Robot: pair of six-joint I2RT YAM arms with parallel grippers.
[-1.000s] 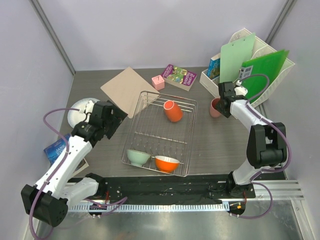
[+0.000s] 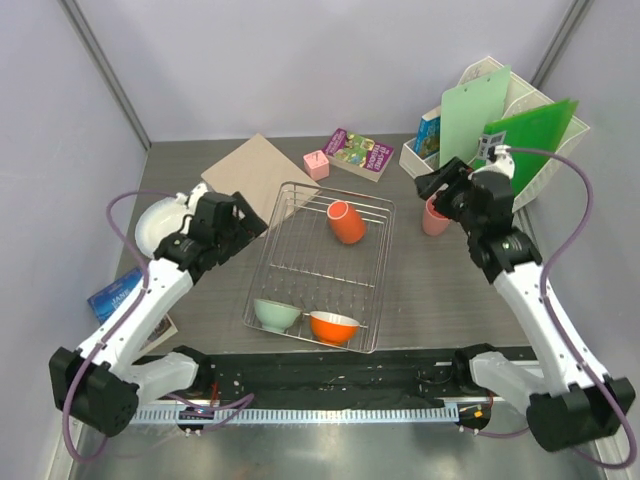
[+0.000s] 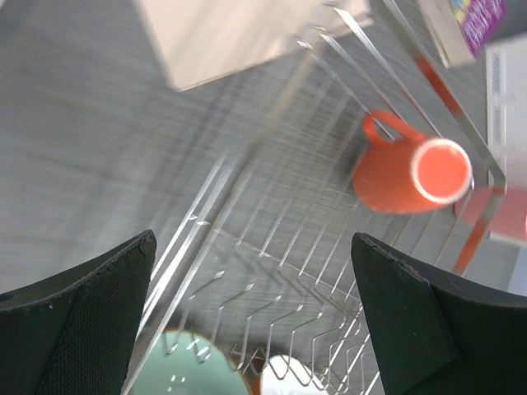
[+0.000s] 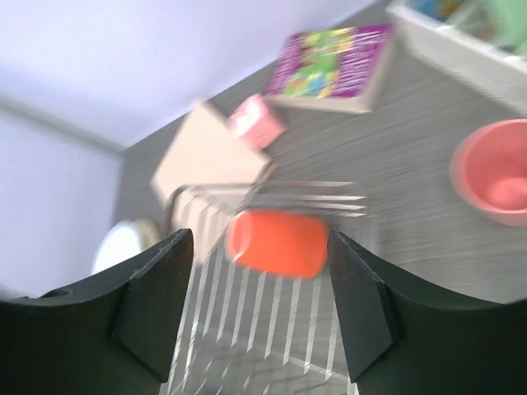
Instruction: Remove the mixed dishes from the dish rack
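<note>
In the wire dish rack (image 2: 376, 290) an orange mug (image 2: 346, 223) lies at the back; its handle shows in the left wrist view. A green bowl (image 2: 275, 314) and an orange bowl (image 2: 333, 326) lean side by side along the rack's front. Off the rack, a pink cup (image 2: 434, 222) stands upright on the right of the table, and a white plate (image 2: 158, 226) lies at the left. My right gripper (image 2: 425, 190) is above and beside the pink cup, fingers apart and empty. Left of the rack hovers my left gripper (image 2: 258, 222), open, nothing between its fingers.
A white bin (image 2: 545, 180) with folders occupies the back right corner. A cardboard sheet (image 2: 258, 170), a pink block (image 2: 316, 165) and a book (image 2: 361, 153) lie behind the rack. Another book lies at the left. Bare table shows right of the rack.
My right gripper has risen away from the pink cup, which now stands on its own, slightly right of where it was. The left gripper has shifted a little to the right, toward the rack.
</note>
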